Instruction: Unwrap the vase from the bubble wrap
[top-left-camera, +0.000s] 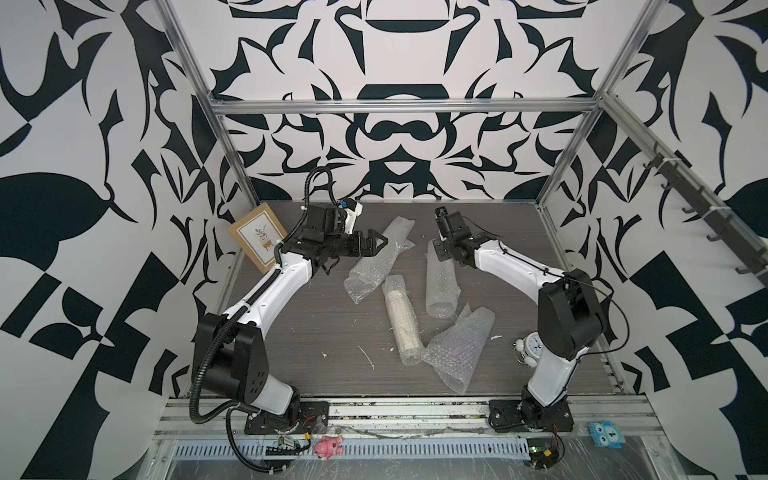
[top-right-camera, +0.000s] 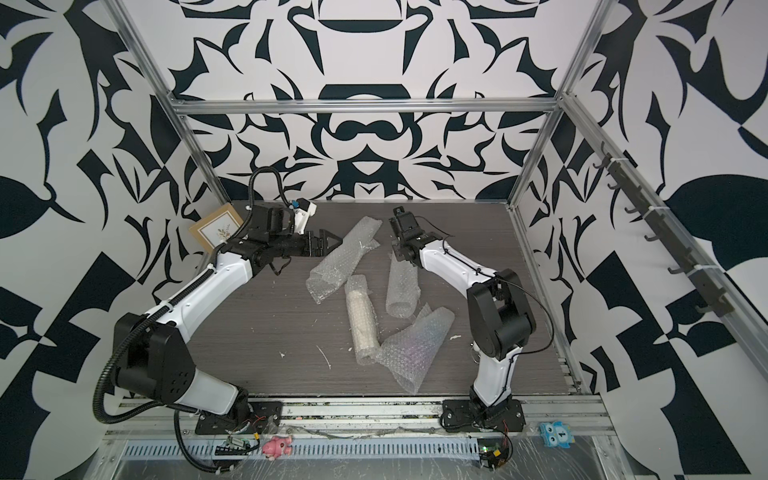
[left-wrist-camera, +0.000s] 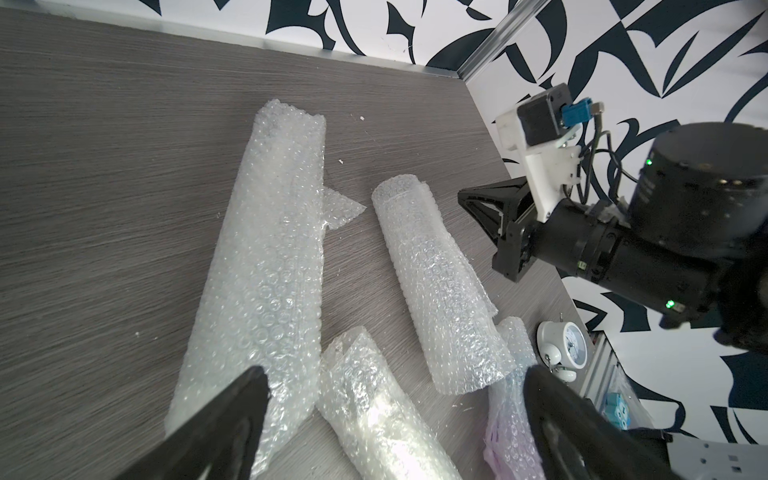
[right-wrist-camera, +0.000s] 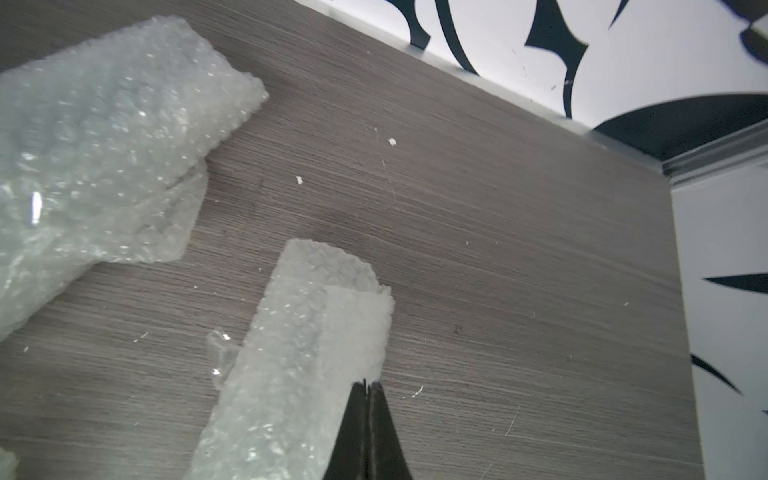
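Several bubble-wrap bundles lie on the table; no bare vase shows, and I cannot tell which bundle holds it. The back-left wrapped bundle (left-wrist-camera: 264, 256) has a loose flap near its far end. A second wrapped roll (left-wrist-camera: 436, 288) lies to its right. Between and in front of them is a cream-coloured wrapped roll (top-left-camera: 403, 320). A pinkish, flared wrapped bundle (top-left-camera: 462, 348) touches its front end. My left gripper (top-left-camera: 376, 242) is open above the back-left bundle, nothing between its fingers. Over the far end of the second roll hovers my right gripper, shut, nothing visible between its fingertips.
A framed picture (top-left-camera: 261, 238) leans at the left wall. The white clock (top-left-camera: 529, 349) stands at the right front, close to the right arm. Small scraps dot the wooden table (top-left-camera: 312, 344); its back-right and front-left areas are clear.
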